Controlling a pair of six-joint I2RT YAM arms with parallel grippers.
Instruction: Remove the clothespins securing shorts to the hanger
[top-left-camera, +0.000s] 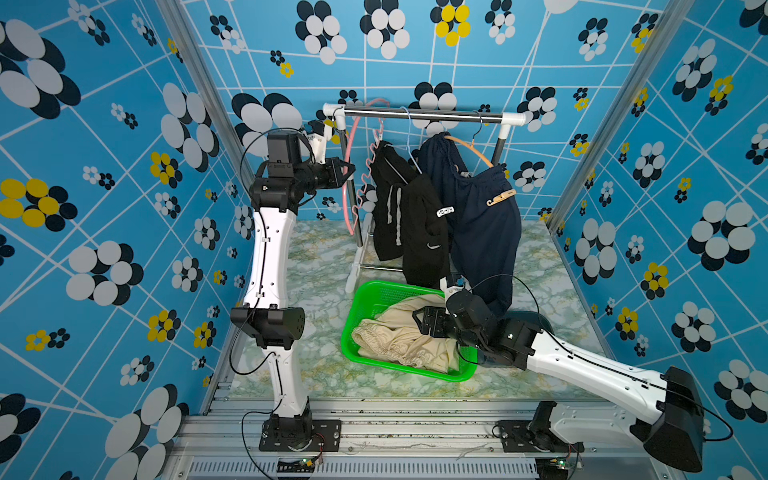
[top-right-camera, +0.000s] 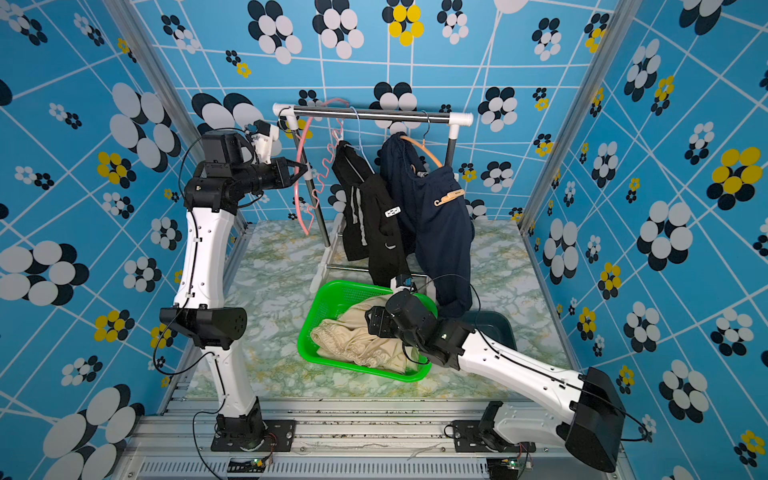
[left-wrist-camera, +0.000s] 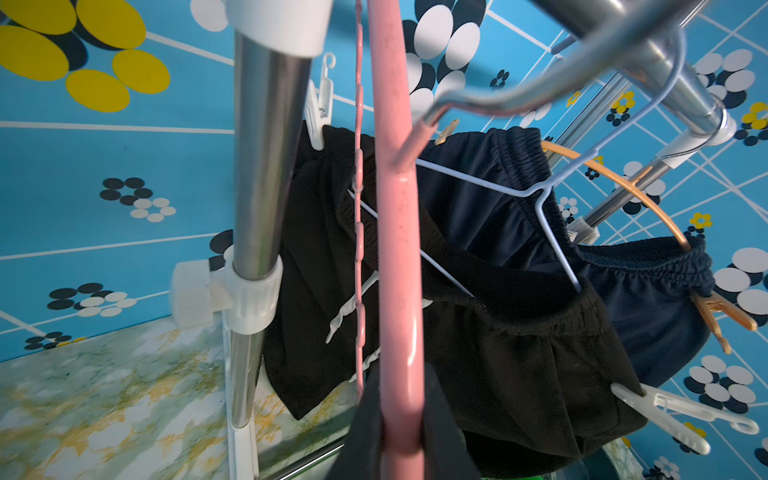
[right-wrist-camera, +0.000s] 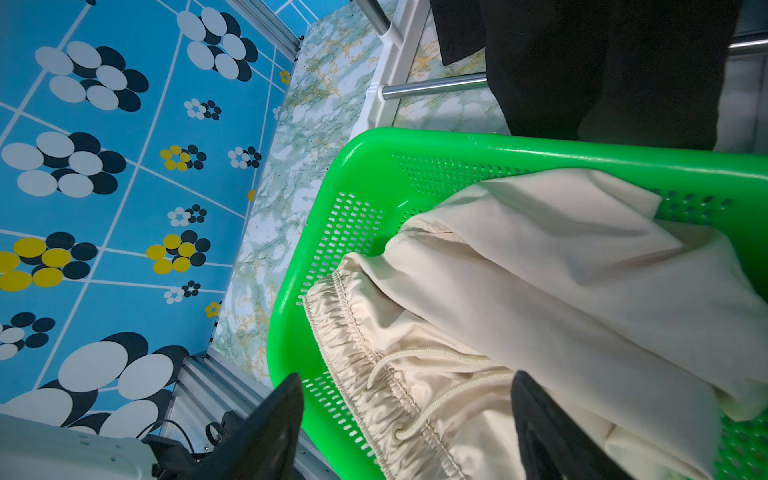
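At the rack's left end, my left gripper is shut on the pink hanger (left-wrist-camera: 400, 280), which has no garment on it. Black shorts (top-left-camera: 422, 228) hang from a pale hanger; white clothespins (left-wrist-camera: 660, 412) grip their waistband at both ends. Farther right, navy shorts (top-left-camera: 484, 216) hang on an orange hanger, a wooden clothespin (top-left-camera: 501, 197) at the waist. Cream shorts (right-wrist-camera: 528, 272) lie crumpled in the green basket (right-wrist-camera: 320, 232), no clothespin showing on them. Above them my right gripper stands open, its fingers apart with no object held between them.
The metal rack (top-left-camera: 432, 117) with white joints stands at the back. A dark grey bin (top-right-camera: 492, 326) sits right of the green basket, partly behind the right arm. Bare marbled floor (top-left-camera: 312, 264) lies left of the basket.
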